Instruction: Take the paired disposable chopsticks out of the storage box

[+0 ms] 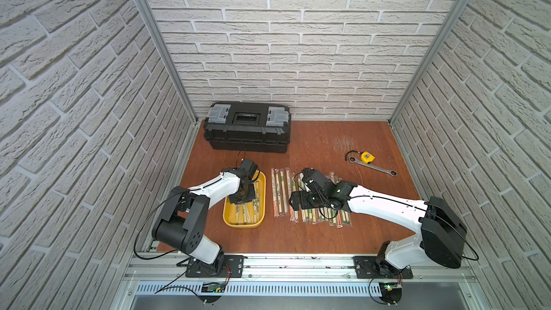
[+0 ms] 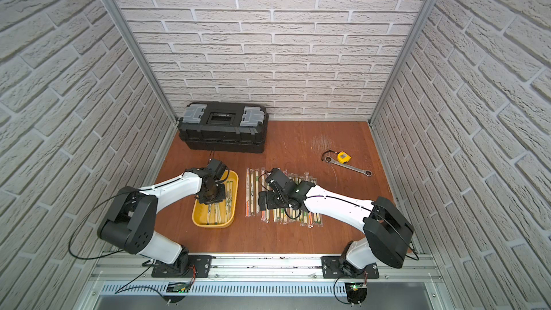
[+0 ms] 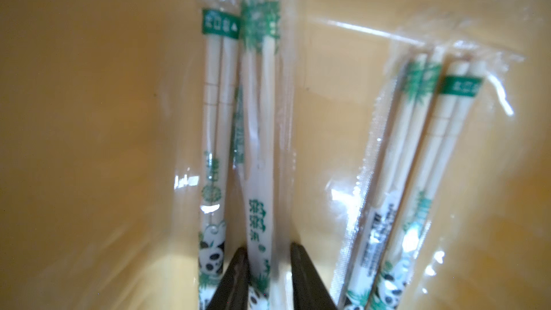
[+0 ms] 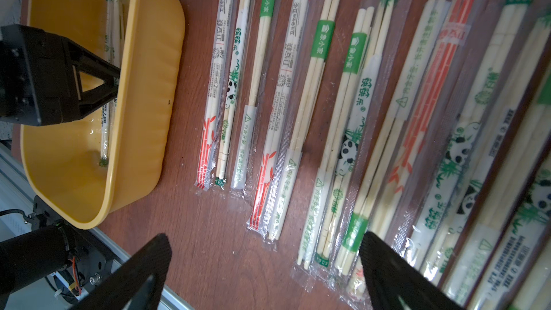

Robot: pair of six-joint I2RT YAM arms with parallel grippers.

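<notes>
Inside the yellow storage box (image 1: 263, 201) lie several wrapped chopstick pairs with green panda print. My left gripper reaches down into it, its fingers part open on either side of one wrapped pair (image 3: 265, 109). A second pair (image 3: 213, 195) lies just left of those fingers, and other wrapped pairs (image 3: 396, 178) are to the right. Over the table hangs my right gripper, fingers wide apart and empty, above a row of wrapped chopsticks (image 4: 330, 137). Contact between the left fingers and the wrapper is too blurred to tell.
A black toolbox (image 1: 246, 129) stands behind the yellow box. At the right back are a yellow tape measure (image 1: 367, 157) and a wrench (image 1: 373, 166). Bare tabletop (image 1: 321, 137) shows behind the chopstick row.
</notes>
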